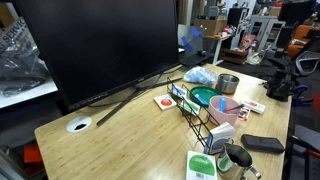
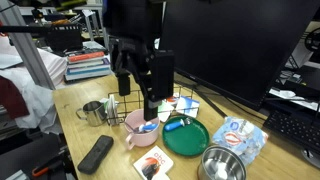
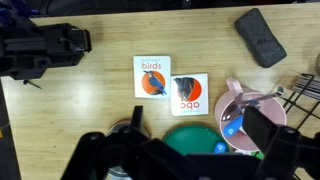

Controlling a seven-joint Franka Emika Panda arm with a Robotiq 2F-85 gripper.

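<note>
My gripper (image 2: 138,100) is high above the table, its black fingers apart with nothing between them; the wrist view looks down past the gripper. A pink bowl-like mug (image 3: 230,94) with a blue object (image 3: 234,126) inside lies partly under the right finger. Between the fingers shows a green plate (image 3: 190,140). A small birds card and an abc card, one (image 3: 151,76) beside the other (image 3: 189,94), lie flat on the wood. A steel pot (image 2: 222,165) is mostly covered by the left finger in the wrist view.
A dark oblong block (image 1: 263,144) lies near the table edge. The wire rack (image 1: 196,120) holds cards, and a metal mug (image 1: 238,160) stands near its end. A large black monitor (image 1: 115,40) borders the back. Bare wood (image 1: 110,145) is clear at the left.
</note>
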